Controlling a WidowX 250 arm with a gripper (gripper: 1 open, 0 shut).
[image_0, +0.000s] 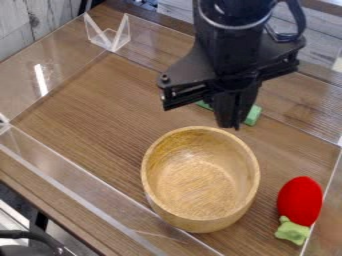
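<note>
The black gripper (238, 112) hangs large over the upper middle, above and behind a round pale yellow bowl (201, 185). Its fingertips are hard to make out against the dark body. Partly behind it lies a green block (249, 116). A red rounded object (301, 200) sits right of the bowl, with a small light green piece (293, 230) just below it.
A clear plastic V-shaped piece (107, 32) stands at the top left. The wooden tray floor (80, 120) is bare on the left, bounded by clear rims.
</note>
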